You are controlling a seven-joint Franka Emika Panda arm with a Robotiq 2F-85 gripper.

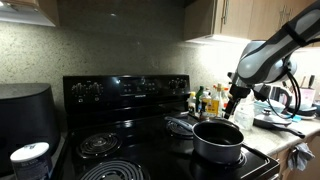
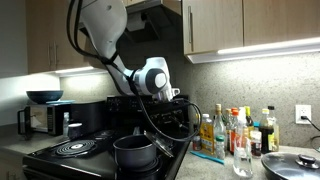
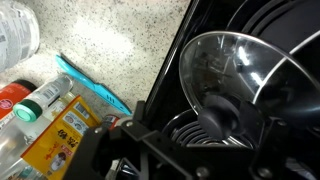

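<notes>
A clear glass lid with a thin silver rim and a black knob fills much of the wrist view, over the stove's right side. My gripper is open, its dark fingers on either side of the knob in that view; whether they touch it I cannot tell. In exterior view 1 the gripper hangs low behind the black pot, near the bottles. From the other side, the gripper is above the stove's back right, and the curved lid rim shows below it.
Several bottles stand on the counter close beside the stove. A blue utensil lies on the counter. A covered pan sits farther right. The left burners are bare.
</notes>
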